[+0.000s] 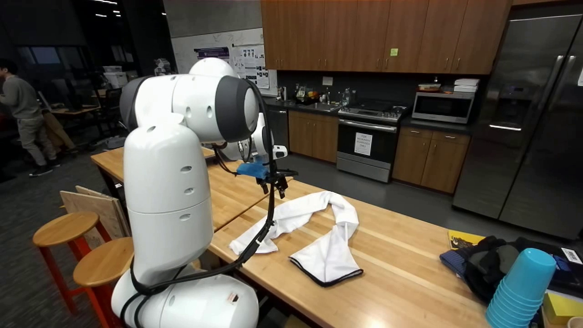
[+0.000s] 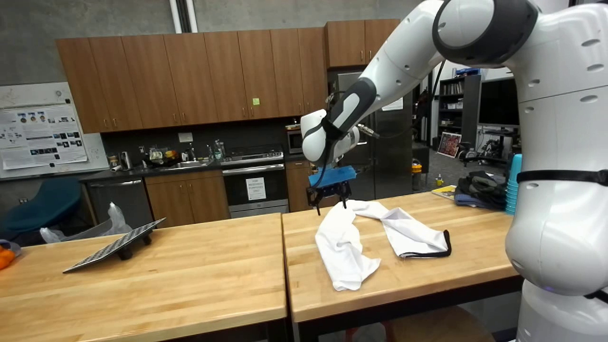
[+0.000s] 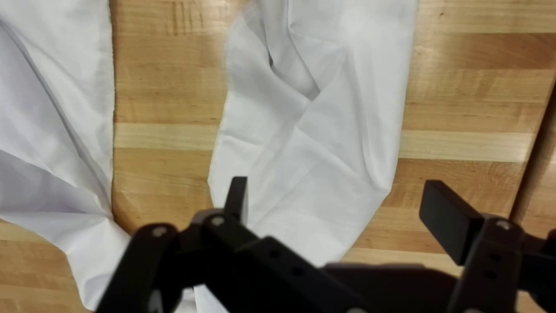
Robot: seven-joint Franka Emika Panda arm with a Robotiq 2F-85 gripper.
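Note:
A white cloth (image 1: 298,213) with a black-edged end lies crumpled on the wooden table, bent into a rough U. In exterior view 2 one arm of the cloth (image 2: 343,245) runs toward the near edge, and the black-trimmed end spreads to the right. My gripper (image 2: 332,210) is above the table near the cloth's far left part, pointing down. The wrist view shows its fingers wide apart, with a stretch of cloth (image 3: 307,156) below and between the black fingers. Nothing is gripped. In exterior view 1 a cable partly covers the gripper (image 1: 274,192).
A stack of blue cups (image 1: 522,289) and dark clothing (image 1: 481,262) occupy the table's right end. A second table (image 2: 171,268) adjoins on the left, carrying a tilted dark panel (image 2: 117,246). Bare wood lies right of the cloth in exterior view 1.

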